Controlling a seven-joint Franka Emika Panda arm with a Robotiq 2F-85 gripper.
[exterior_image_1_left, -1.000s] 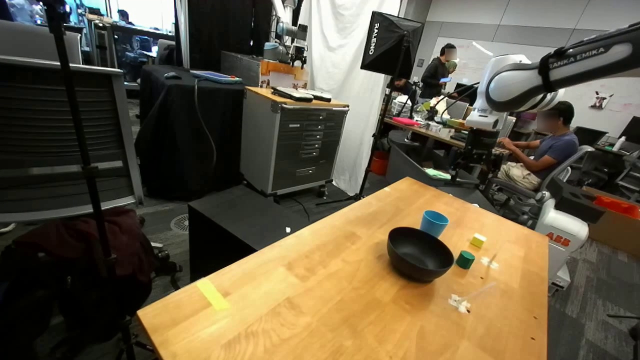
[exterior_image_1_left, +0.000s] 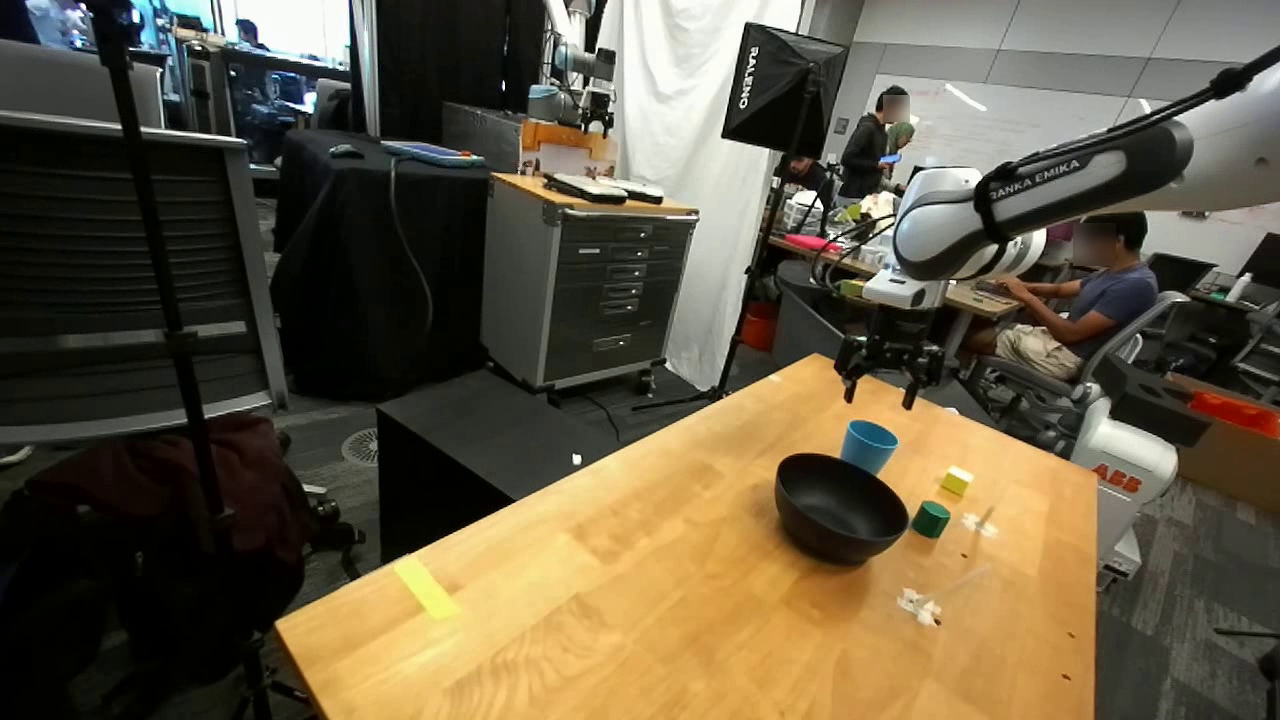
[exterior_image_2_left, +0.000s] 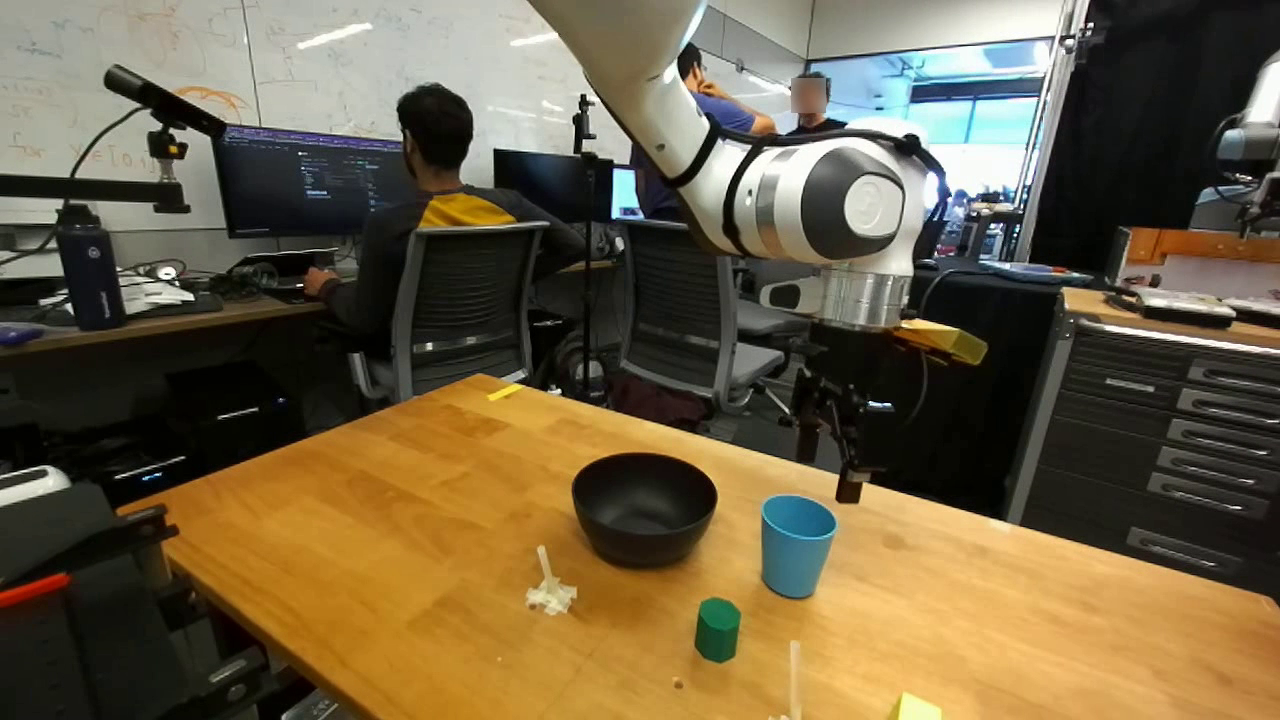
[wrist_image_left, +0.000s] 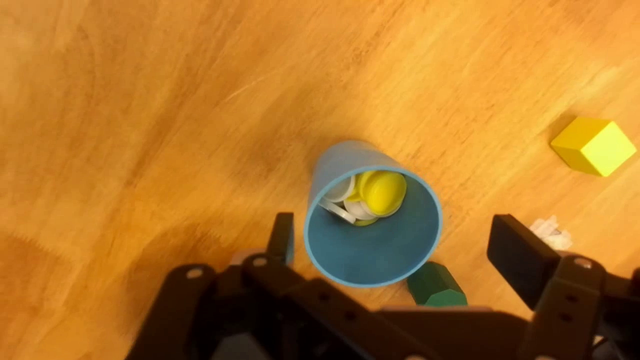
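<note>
A blue cup (exterior_image_1_left: 869, 445) stands upright on the table, close beside a black bowl (exterior_image_1_left: 828, 518). Looking down into the cup (wrist_image_left: 378, 255) in the wrist view, I see several yellow and white round pieces (wrist_image_left: 384, 192) lying at the bottom. My gripper (exterior_image_1_left: 879, 398) hangs above the cup, open, with nothing between its fingers. The bowl (exterior_image_2_left: 644, 516) looks empty in exterior view 2, though its bottom is dark. A green block (exterior_image_2_left: 717, 630) and a yellow block (wrist_image_left: 594, 146) rest on the table near the cup.
Two white sticks in putty-like lumps (exterior_image_1_left: 921, 606) (exterior_image_1_left: 980, 524) stand on the table near the blocks. Yellow tape (exterior_image_1_left: 426, 588) marks the far left end. Most of the wooden table (exterior_image_1_left: 624, 576) left of the bowl is bare.
The arm has swung left in exterior view 1, bringing the gripper over the cup from beyond the table's back right edge. The cup, bowl and blocks have stayed put.
</note>
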